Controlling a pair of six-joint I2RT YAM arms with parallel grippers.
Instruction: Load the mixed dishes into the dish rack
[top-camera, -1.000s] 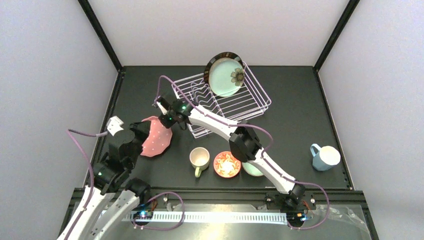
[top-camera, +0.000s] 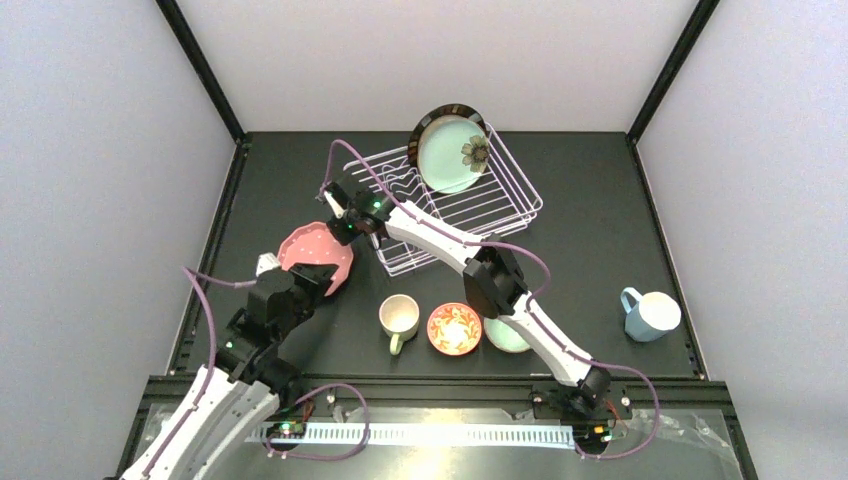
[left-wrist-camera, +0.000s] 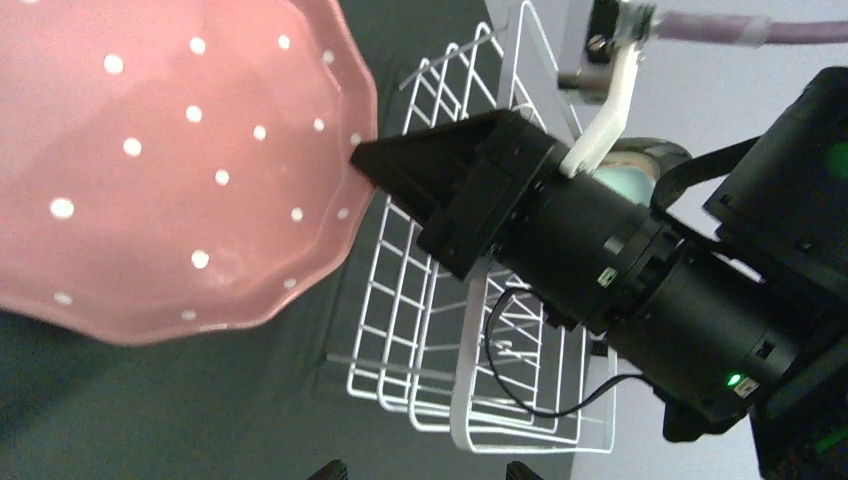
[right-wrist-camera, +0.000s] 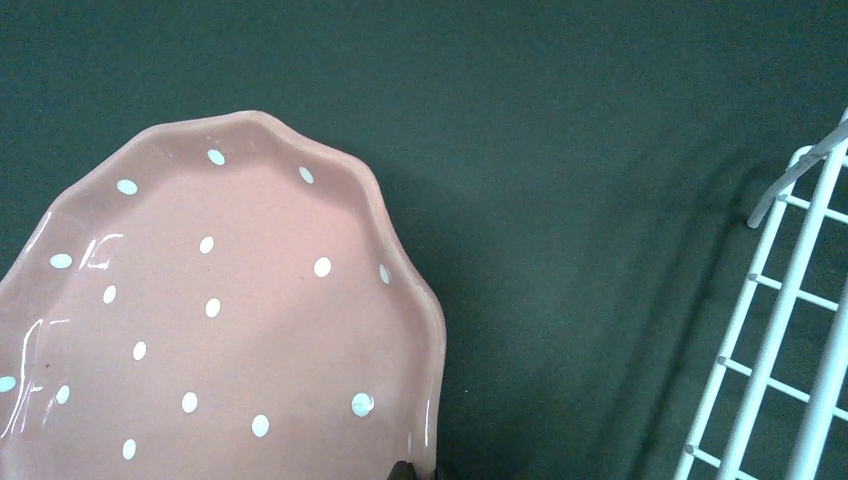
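Tilted up off the table, the pink dotted plate (top-camera: 312, 250) with a wavy edge is at the left in the top view and fills much of both wrist views. My right gripper (top-camera: 342, 236) is shut on its rack-side rim; in the left wrist view the black fingers (left-wrist-camera: 400, 165) meet that edge. My left gripper (top-camera: 328, 274) hovers at the plate's near side, its fingertips (left-wrist-camera: 328, 471) parted with nothing between them. The white wire dish rack (top-camera: 500, 215) stands behind, holding a dark-rimmed plate (top-camera: 417, 135) and a pale green plate (top-camera: 445, 155).
A cream cup (top-camera: 399, 314), an orange patterned bowl (top-camera: 454, 329) and a pale green dish (top-camera: 508, 336) partly under the right arm line the front. Far right stands a light blue mug (top-camera: 652, 315). Bare table lies between the mug and rack.
The right gripper and pink plate have shifted slightly right together, and the plate has turned. My left gripper has moved right and a little toward the front, over the plate's near side.
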